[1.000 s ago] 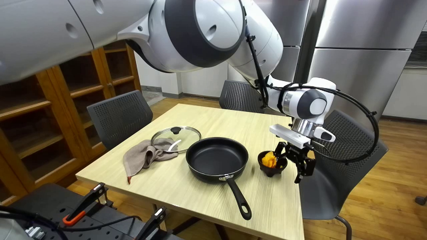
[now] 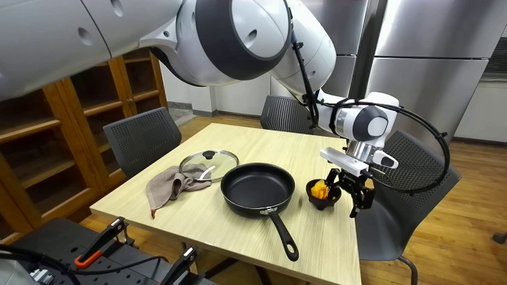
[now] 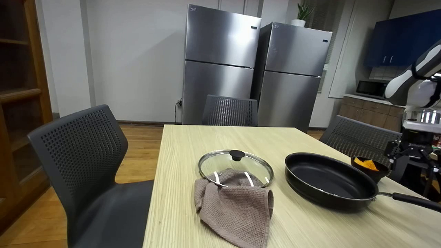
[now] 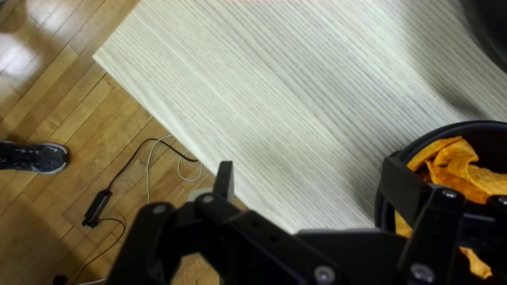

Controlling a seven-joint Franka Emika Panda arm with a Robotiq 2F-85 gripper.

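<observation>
At the table's right edge my gripper stands open, its fingers wide apart with nothing held between them. One finger (image 4: 404,185) overlaps the near rim of a small black bowl (image 2: 321,204) in the wrist view; whether it touches is unclear. Orange chips (image 4: 458,164) lie in the bowl. The other finger (image 4: 225,178) hangs out past the table edge. Left of the bowl rests an empty black frying pan (image 2: 258,187), its handle pointing to the table's front. A glass lid (image 3: 248,165) with a black knob lies partly over a crumpled brown towel (image 3: 237,206).
Bare wooden table (image 2: 228,232) shows in front of the pan and at the back. Dark chairs (image 2: 399,190) stand close around the table, one right beside my gripper. Cables (image 4: 126,164) and a shoe (image 4: 33,156) are on the floor.
</observation>
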